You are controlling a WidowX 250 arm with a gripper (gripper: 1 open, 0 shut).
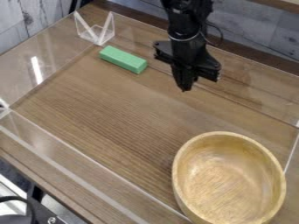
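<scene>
My black gripper (186,79) hangs over the back middle of the wooden table (105,131), its lower tip a little right of a green block (122,59). Whether its fingers are open or shut is hard to tell. A large round pale-wood bowl (228,188) fills the front right.
A clear wire-like rack or holder (96,31) stands at the back left. The middle and left of the table are otherwise bare. A black cable lies in the bottom-left corner.
</scene>
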